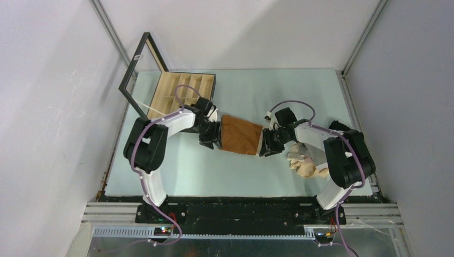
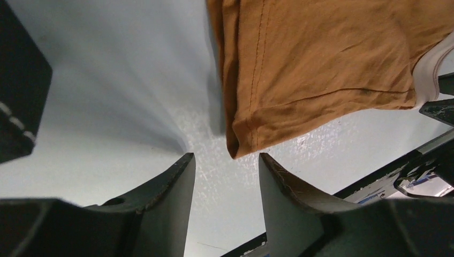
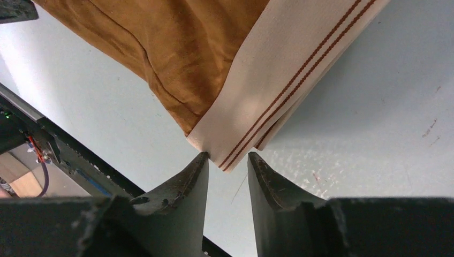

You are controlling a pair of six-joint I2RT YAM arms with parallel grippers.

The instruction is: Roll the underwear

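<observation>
The brown underwear (image 1: 241, 134) lies folded flat in the middle of the table, its beige waistband with two dark stripes (image 3: 284, 85) on the right side. My left gripper (image 1: 214, 142) is low at its near-left corner; in the left wrist view its parted fingertips (image 2: 227, 156) flank that corner (image 2: 243, 142). My right gripper (image 1: 263, 150) is at the near-right corner; in the right wrist view its parted fingertips (image 3: 229, 158) are at the waistband's end, one touching or very close to it. Both are open.
An open wooden compartment box (image 1: 179, 83) with a raised lid stands at the back left. A pile of beige, grey and dark cloths (image 1: 308, 163) lies at the right, under the right arm. The table's front middle and back middle are clear.
</observation>
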